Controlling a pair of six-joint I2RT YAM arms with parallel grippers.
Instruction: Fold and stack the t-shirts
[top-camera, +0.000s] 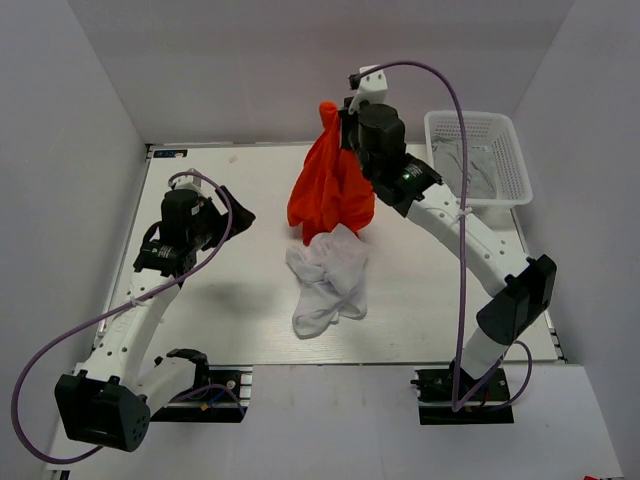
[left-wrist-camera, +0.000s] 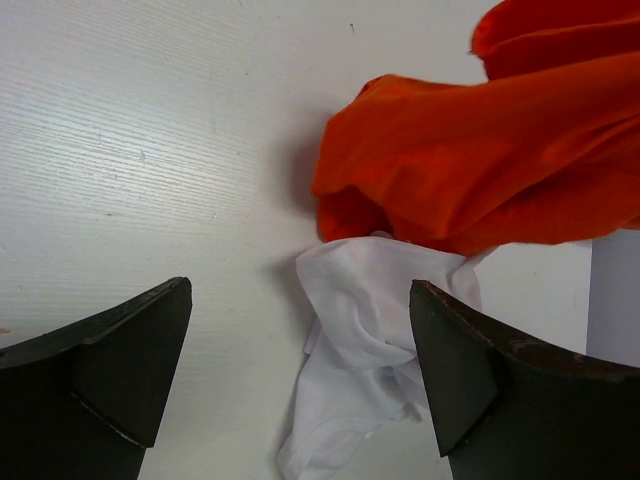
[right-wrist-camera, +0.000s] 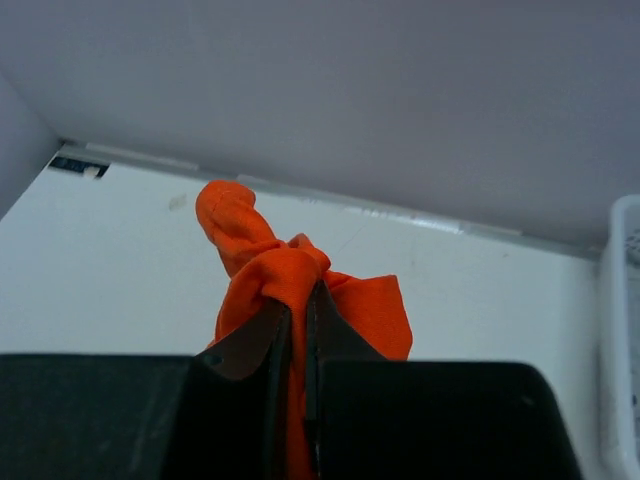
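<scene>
An orange-red shirt (top-camera: 328, 190) hangs bunched from my right gripper (top-camera: 346, 112), which is raised over the back of the table. In the right wrist view my right fingers (right-wrist-camera: 250, 345) pinch the orange cloth (right-wrist-camera: 290, 270), and a loose end sticks up above them. Just in front of it a white shirt (top-camera: 330, 283) lies crumpled on the table; whether the orange hem touches it is hard to tell. My left gripper stands open at the left of the table. Between and beyond its fingers show the white shirt (left-wrist-camera: 370, 300) and the orange one (left-wrist-camera: 470, 150), both apart from it.
A white basket (top-camera: 515, 165) with grey cloth (top-camera: 478, 172) inside stands at the back right. Bare table (top-camera: 235, 260) lies to the left of the shirts, and more is free at the front right.
</scene>
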